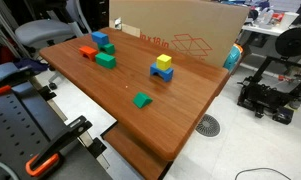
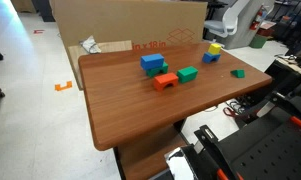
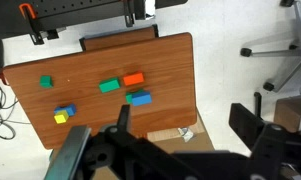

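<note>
My gripper hangs high over the brown table, its dark fingers wide apart and nothing held between them. Below, a blue block (image 2: 152, 61) rests on a green block (image 2: 163, 70), close to an orange block (image 2: 165, 81) and another green block (image 2: 187, 74). Farther along the table, a yellow block (image 1: 164, 61) sits on top of a blue block (image 1: 161, 73). A small green piece (image 1: 141, 100) lies alone near the table's edge.
A cardboard panel (image 1: 185, 25) stands along one long side of the table (image 2: 105, 100). A dark base plate (image 1: 20, 135) borders the opposite side. Much of the tabletop is bare, and cables lie on the floor.
</note>
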